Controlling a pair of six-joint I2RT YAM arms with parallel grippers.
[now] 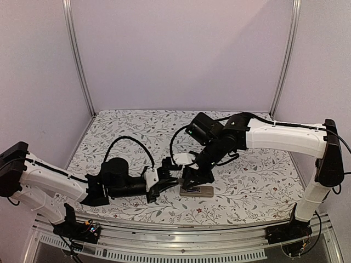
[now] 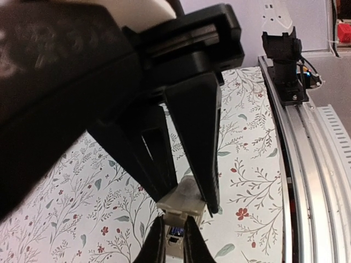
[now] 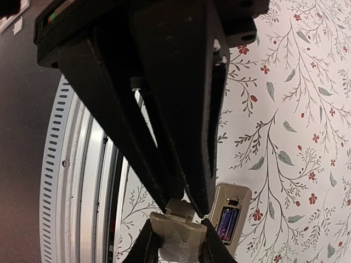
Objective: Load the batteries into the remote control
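The remote's battery compartment (image 3: pixel 229 216) lies on the patterned table beside the front edge, a blue battery (image 3: pixel 226 222) visible in it. A pale translucent piece (image 3: pixel 178 238) is held above it at the tip of my right gripper, which is shut on it. In the left wrist view my left gripper is shut, just below that piece; whether anything is between its fingers cannot be made out. The two grippers meet over the remote in the top view (image 1: pixel 196 192), hiding part of it.
The metal rail (image 1: pixel 181 233) runs along the table's front edge. The back and sides of the patterned table (image 1: pixel 137 123) are clear, with walls behind and at either side.
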